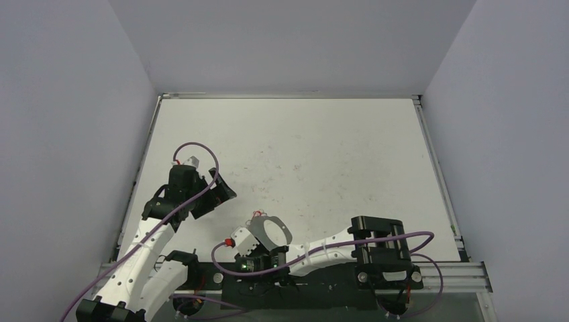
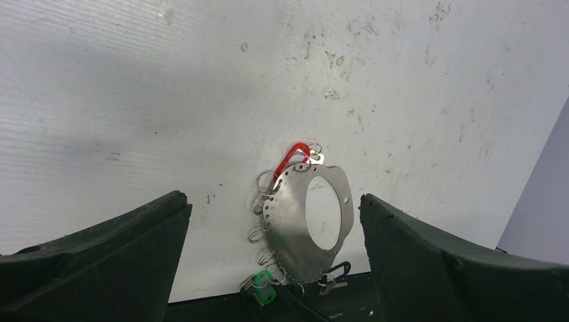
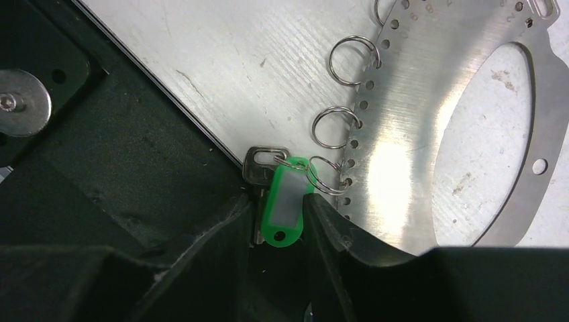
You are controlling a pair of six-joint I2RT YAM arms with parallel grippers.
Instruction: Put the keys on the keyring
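The keyring, a flat silvery metal plate with an oval hole [image 2: 288, 235], lies near the table's front edge, small wire rings along its curved side. A green tag [image 3: 285, 201] and a silver key [image 3: 258, 164] hang by a ring at the plate's lower end, over the black front strip. My right gripper has its fingers on either side of tag and key; whether both press on them cannot be made out. A red tag [image 2: 290, 157] is at the plate's far end. Higher up, my left gripper stands open, nothing between its fingers.
A small dark-headed key or clip [image 2: 333, 278] shows at the plate's near right edge. The black front strip [image 3: 154, 168] borders the white table [image 1: 322, 147], which is bare across its middle and back.
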